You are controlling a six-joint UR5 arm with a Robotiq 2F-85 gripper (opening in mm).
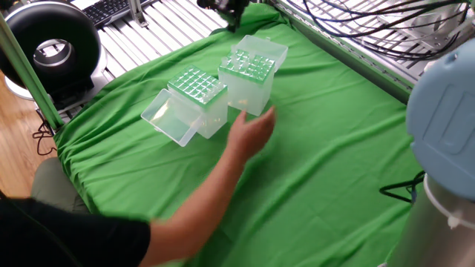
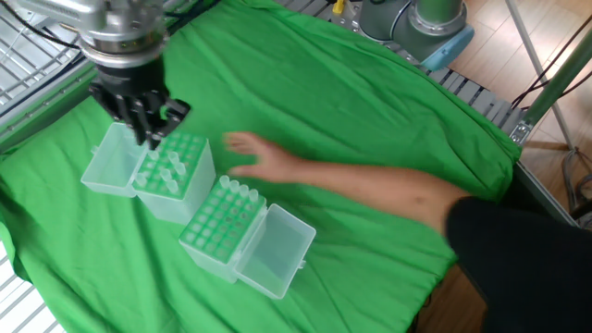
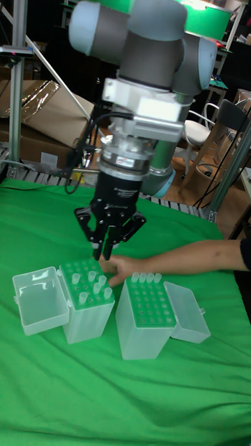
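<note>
Two frosted tube boxes with green grid tops stand side by side on the green cloth, lids folded back. The first box (image 3: pixel 89 320) carries several clear tubes (image 3: pixel 84 297) scattered over its grid. Along one edge of the second box (image 3: pixel 145 334) stands a row of tubes (image 3: pixel 150 279); the rest of its grid looks empty. My gripper (image 3: pixel 102 251) points down above the rear of the first box, its fingers together and nothing visible between them. In exterior view 2, the gripper (image 2: pixel 148 141) overlaps that box's grid; the exact height cannot be told.
A person's hand (image 1: pixel 252 135) reaches in beside the boxes, close to the first box and below my gripper. The open lids (image 2: pixel 277 250) stick out at opposite sides. Cables (image 1: pixel 371 15) run along the back rail. Cloth in front is clear.
</note>
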